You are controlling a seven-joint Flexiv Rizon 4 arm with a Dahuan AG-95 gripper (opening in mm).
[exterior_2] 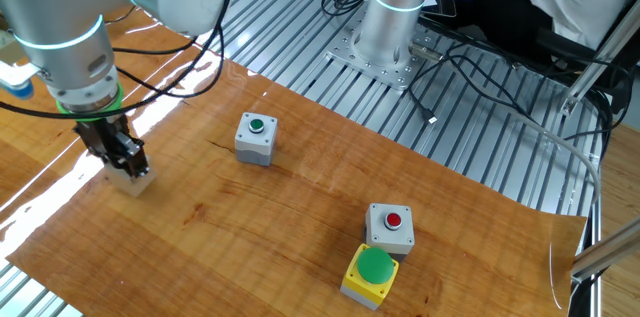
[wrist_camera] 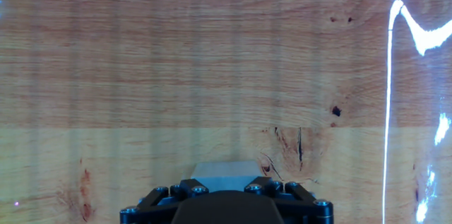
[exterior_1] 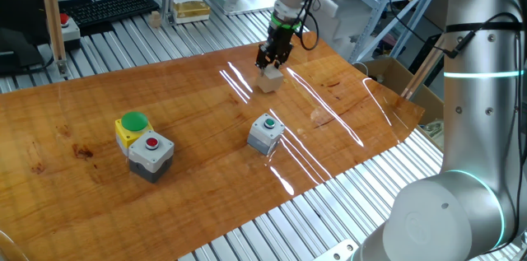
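Observation:
A pale wooden block point(exterior_1: 270, 81) is at the far part of the wooden table. My gripper point(exterior_1: 268, 63) points down over it, and the dark fingers are at its upper part. In the second exterior view the block point(exterior_2: 132, 181) shows just below the gripper point(exterior_2: 128, 162). From the wrist, the block's pale face point(wrist_camera: 226, 169) fills the space between the two finger sides of the gripper, which looks shut on it. The fingertips themselves are mostly hidden. Whether the block touches the table or hangs slightly above it, I cannot tell.
A grey box with a green button point(exterior_1: 266, 133) stands nearest the block. Farther off, a grey box with a red button point(exterior_1: 151, 156) adjoins a yellow box with a large green button point(exterior_1: 132, 126). Bare table point(exterior_1: 206, 187) lies between them.

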